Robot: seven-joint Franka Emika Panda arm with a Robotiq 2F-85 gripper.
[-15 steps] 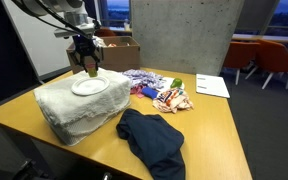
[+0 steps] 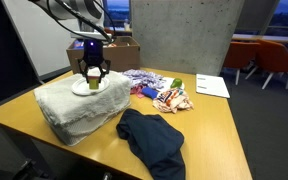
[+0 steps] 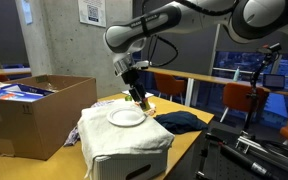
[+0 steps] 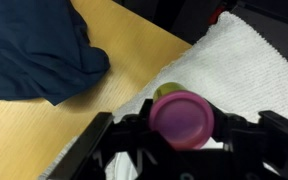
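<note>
My gripper [image 2: 94, 74] is shut on a small yellow-green container [image 2: 94, 84], which has a round pink-purple top [image 4: 181, 120] in the wrist view. From exterior view 1, the container appears over the white plate [image 2: 80, 87]; whether its base touches the plate cannot be told. The plate [image 3: 125, 117] lies flat on a white towel [image 3: 102, 136] draped over a box-like support. Seen from the wrist, the container sits between dark fingers and hides most of what is beneath it.
A dark blue cloth [image 2: 152, 140] lies at the table's front. Beyond it are patterned cloths [image 2: 172, 98] with a green object [image 2: 177, 83], and white paper [image 2: 212, 86]. A large cardboard box [image 3: 46, 112] stands behind the towel. The table's right side is clear.
The gripper and container came down, now lower against the plate. Plate, towel and cloths look unmoved.
</note>
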